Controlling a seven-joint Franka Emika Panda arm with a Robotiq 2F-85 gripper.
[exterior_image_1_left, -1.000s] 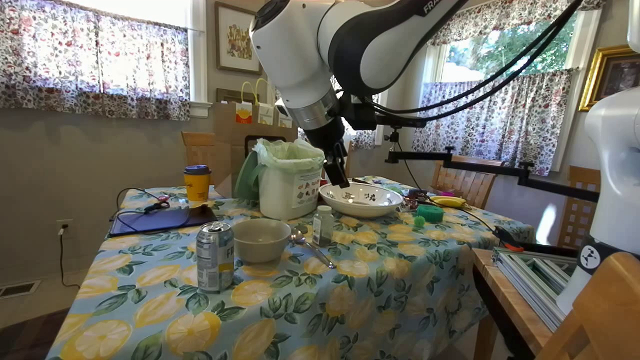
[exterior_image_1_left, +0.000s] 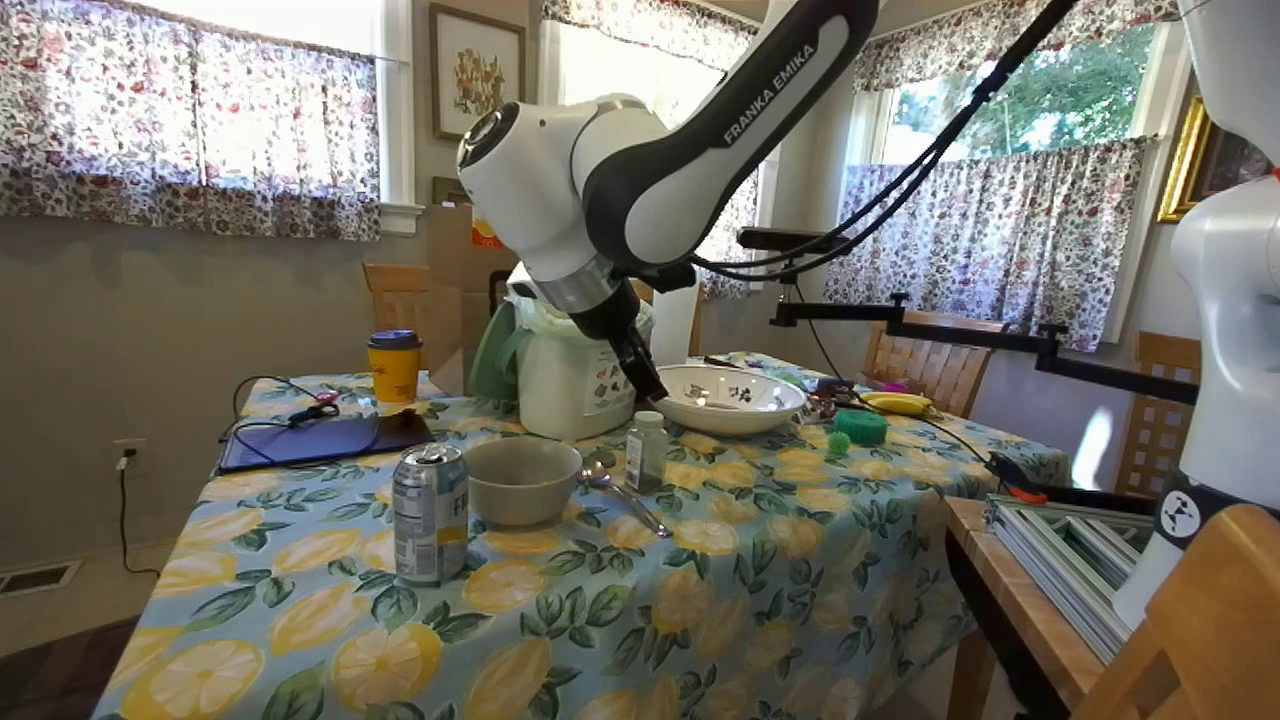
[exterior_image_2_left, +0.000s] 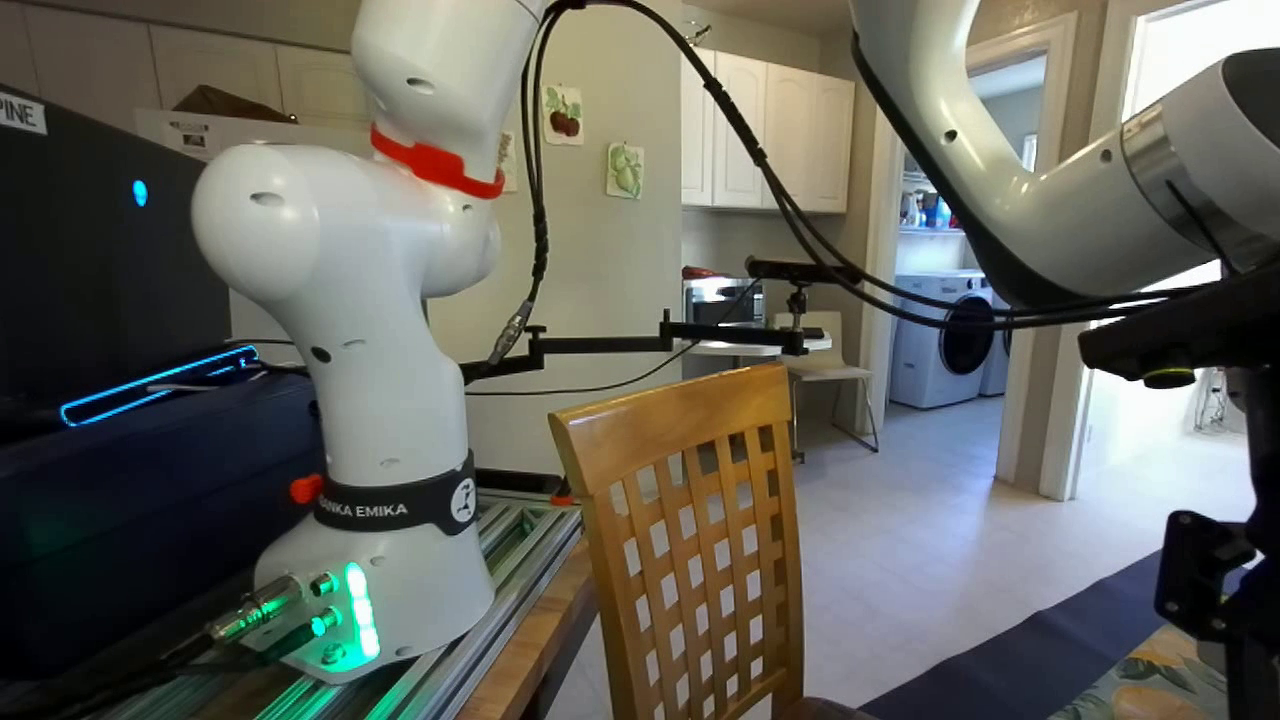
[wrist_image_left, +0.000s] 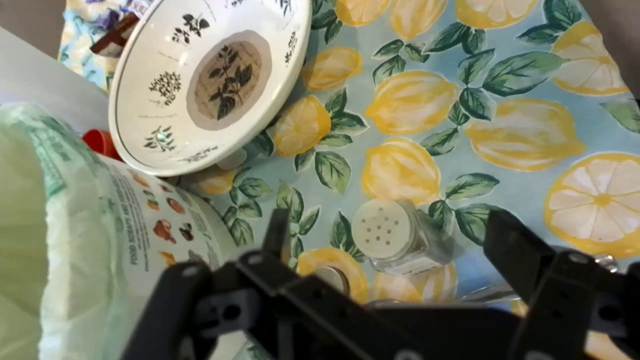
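Observation:
A clear glass shaker (wrist_image_left: 382, 230) with a pale perforated lid stands on the lemon tablecloth in the wrist view. My gripper is open, and the shaker appears between its two spread fingers with a gap on either side. In exterior view 1 the gripper (exterior_image_1_left: 654, 394) points down just above the top of the shaker (exterior_image_1_left: 647, 456). From there I cannot tell its exact height over the lid. Exterior view 2 does not show the gripper's fingers.
A white lined bin (exterior_image_1_left: 573, 386) and a wide patterned bowl (exterior_image_1_left: 728, 414) stand close to the shaker. Nearer are a grey bowl (exterior_image_1_left: 523, 482), a can (exterior_image_1_left: 429, 516) and a spoon (exterior_image_1_left: 636, 505). Bare cloth lies at the table's front.
The arm has come down and to the left in exterior view 1, from over the patterned bowl towards the shaker. The objects on the table have stayed put.

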